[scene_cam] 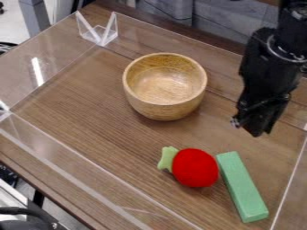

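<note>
A black robot gripper point(252, 122) hangs at the right, above the wooden table point(84, 153), to the right of the wooden bowl point(167, 78). Below it a green bar point(243, 187) lies on the table, and a red object with a pale green top, like a toy tomato or strawberry point(193, 167), lies just left of the bar. The gripper is apart from both. Whether its fingers are open or shut is unclear.
A clear wire or plastic holder point(96, 29) stands at the back left. The left and middle front of the table are clear. A dark edge borders the table at the lower left.
</note>
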